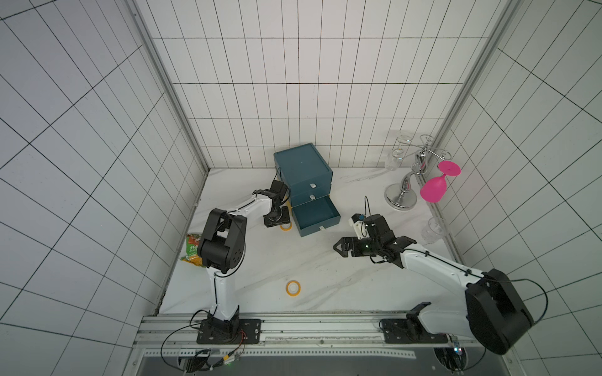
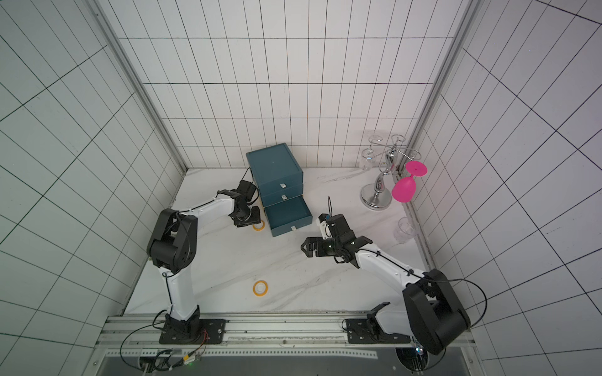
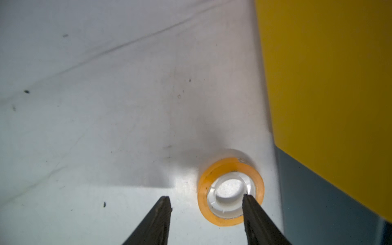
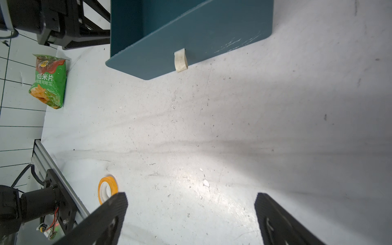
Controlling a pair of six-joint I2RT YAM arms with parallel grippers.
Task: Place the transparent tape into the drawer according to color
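A roll of tape with an orange rim and a white core (image 3: pixel 206 183) lies flat on the table, outside the drawer and close to its left side. Above it my left gripper is open and empty; the right finger (image 3: pixel 261 224) overlaps the roll's edge in the left wrist view. A second orange-rimmed roll (image 1: pixel 287 288) rests near the table's front. The lower drawer (image 1: pixel 316 226) of the dark teal cabinet (image 1: pixel 303 164) stands pulled out, with nothing visible inside. To its front right, my right gripper is open with nothing between its fingers.
A yellow panel (image 3: pixel 326 89) runs along the cabinet's left side, right beside the nearer roll. A green snack bag (image 4: pixel 49 81) lies at the left table edge. At the right stands a metal glass rack (image 1: pixel 401 196) with a pink goblet (image 1: pixel 434 189). The front middle is mostly clear.
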